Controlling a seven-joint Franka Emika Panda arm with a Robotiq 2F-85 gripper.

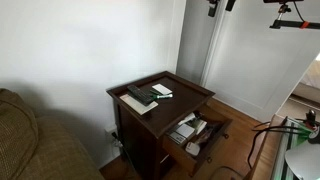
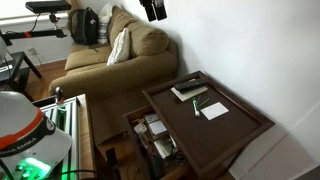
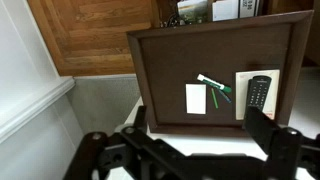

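Note:
My gripper (image 1: 221, 6) hangs open, high above the dark brown cabinet top (image 3: 177, 70), with nothing between its fingers. In exterior view 2 the gripper (image 2: 154, 10) shows at the top edge. On the cabinet top lie a black remote (image 3: 260, 91), resting on a pale book or pad (image 3: 244, 78), a white paper (image 3: 196, 99), a green marker (image 3: 213, 82) and a small thin blue item (image 3: 225, 97). The cabinet's drawer (image 2: 135, 120) is pulled out, with books (image 3: 225, 9) and other small items inside, partly cut off in the wrist view.
A brown sofa (image 2: 148, 40) with a pillow stands beyond the cabinet. A white wall (image 1: 80, 50) runs behind it. Cables (image 1: 262, 130) lie near the robot's base on the right. Around the items, much of the cabinet top is bare.

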